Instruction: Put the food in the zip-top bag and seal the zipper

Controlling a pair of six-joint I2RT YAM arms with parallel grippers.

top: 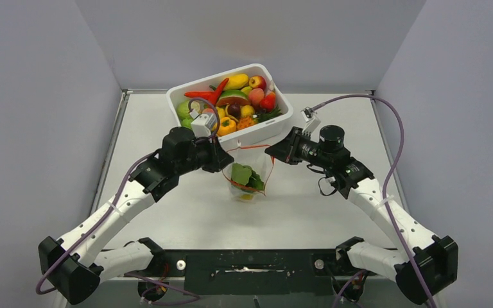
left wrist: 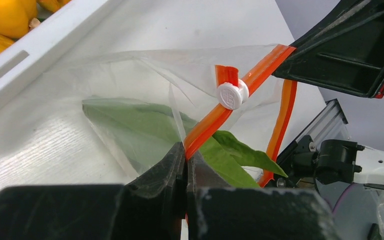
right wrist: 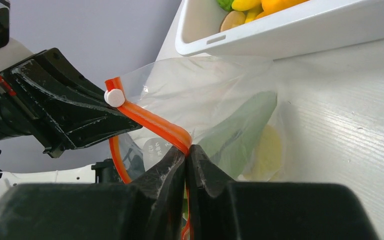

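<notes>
The clear zip top bag (top: pixel 239 186) with its orange zipper rim (top: pixel 255 146) hangs between my two grippers, its mouth spread open. Green leaves (top: pixel 247 176) and something yellow (top: pixel 247 197) lie inside. My left gripper is shut on one side of the rim; on the opposite side, the rim is pinched in my right gripper. A white slider sits on the rim between them, and in the right wrist view the slider (right wrist: pixel 114 97) appears close to the left gripper's tip.
Behind the bag stands a white bin (top: pixel 247 136) filled with several fruits and vegetables, its near wall close to the bag's mouth. The white table (top: pixel 186 218) is clear in front and to both sides.
</notes>
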